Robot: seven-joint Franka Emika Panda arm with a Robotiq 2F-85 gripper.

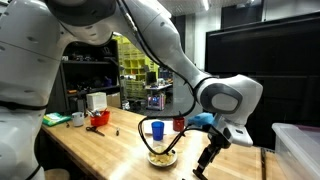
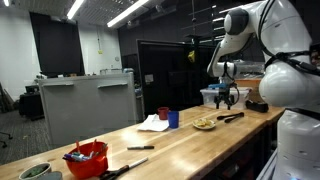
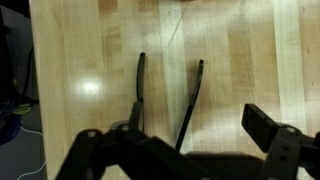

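My gripper stands open above the wooden table in the wrist view, with nothing held between its fingers. Two thin dark pieces lie below: one long dark piece (image 3: 140,80) on the left and a second dark piece (image 3: 191,105) nearer the middle, its lower end close to the gripper body. They are the two arms of a pair of black tongs. Exterior view 1 has the gripper (image 1: 210,157) pointing down over the table's right part. A shallow bowl of light-coloured pieces (image 1: 162,157) sits to its left.
Behind the bowl are a blue cup (image 1: 157,130) and a red mug (image 1: 179,123). A white cloth (image 2: 152,124) lies farther along the table. At the far end stands a red basket (image 2: 88,162) with items inside, near dark-handled tools (image 2: 125,169). A pale bin (image 1: 299,145) borders the right side.
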